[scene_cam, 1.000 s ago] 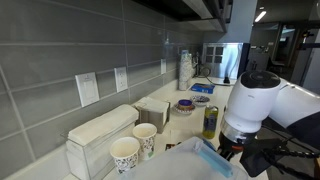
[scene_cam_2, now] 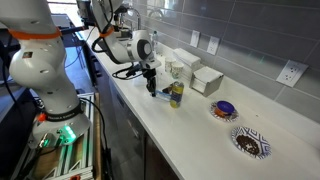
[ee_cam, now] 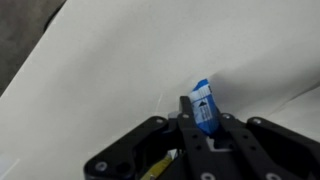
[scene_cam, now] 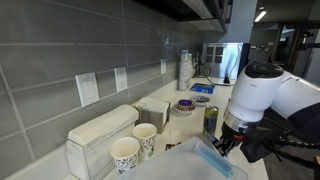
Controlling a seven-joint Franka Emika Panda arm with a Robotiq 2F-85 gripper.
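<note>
My gripper is shut on a slim blue item with a white marking (ee_cam: 204,104), whose end sticks out beyond the fingers in the wrist view. In exterior view 1, a long light-blue strip (scene_cam: 214,160) slants beside the gripper (scene_cam: 226,149), over the edge of a white tray-like surface (scene_cam: 180,166). Exterior view 2 shows the gripper (scene_cam_2: 153,92) low over the white counter, close to the yellow can (scene_cam_2: 176,94). How far the item is above the surface I cannot tell.
Two patterned paper cups (scene_cam: 125,153) and a long white box (scene_cam: 103,137) line the tiled wall. A purple bowl (scene_cam_2: 223,109) and a dark-filled plate (scene_cam_2: 250,142) stand along the counter. The counter's front middle (scene_cam_2: 190,150) is clear.
In exterior view 1 the arm has shifted a little to the right. The gripper sits slightly higher; cups, box and can have stayed put.
</note>
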